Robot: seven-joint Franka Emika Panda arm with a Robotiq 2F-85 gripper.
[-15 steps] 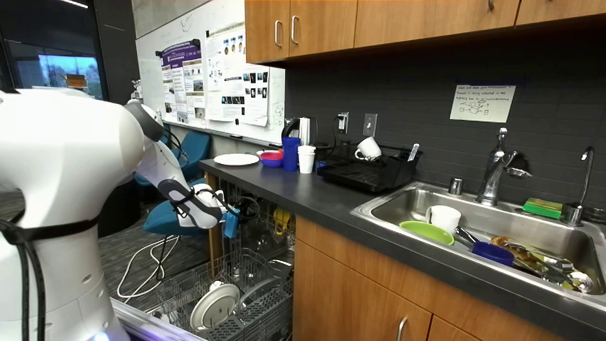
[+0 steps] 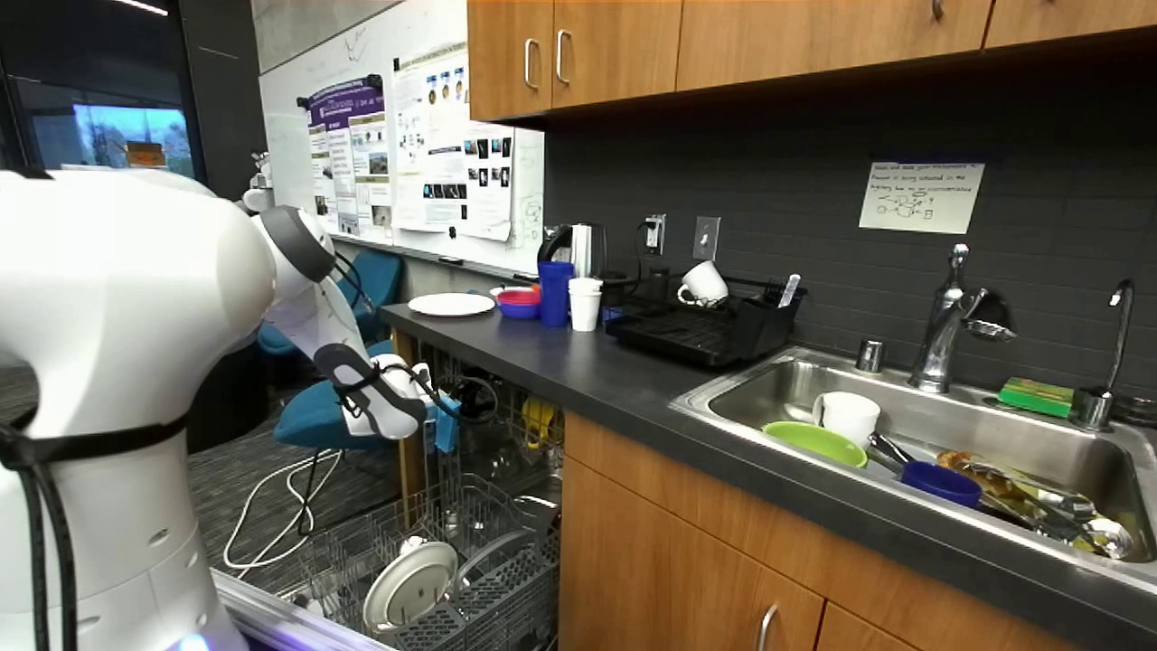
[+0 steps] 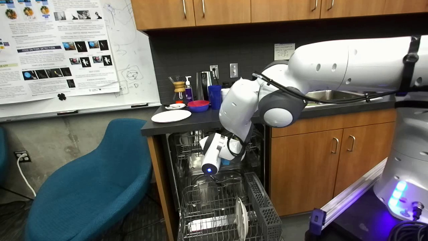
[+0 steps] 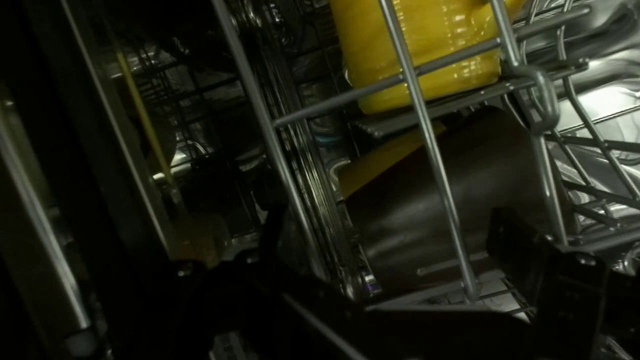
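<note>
Inside the dishwasher, my gripper stands open in the wrist view, its dark fingers on either side of the lower middle. Beyond it a dark brown cup with a yellowish inside lies tilted behind the rack wires. The fingers appear apart from the cup, though how near they are is hard to judge in the dim light. A yellow mug sits above the cup, also behind wires; exterior view 1 shows yellow mugs in the upper rack. Both exterior views hide the fingertips.
The lower rack is pulled out, with white plates and a grey cutlery basket. The countertop runs above the dishwasher. The sink holds a white mug, a green bowl and other dishes.
My arm's upper joint and forearm have shifted slightly right in exterior view 1. The wrist has moved only a little, toward the dishwasher. The dishes look unmoved.
</note>
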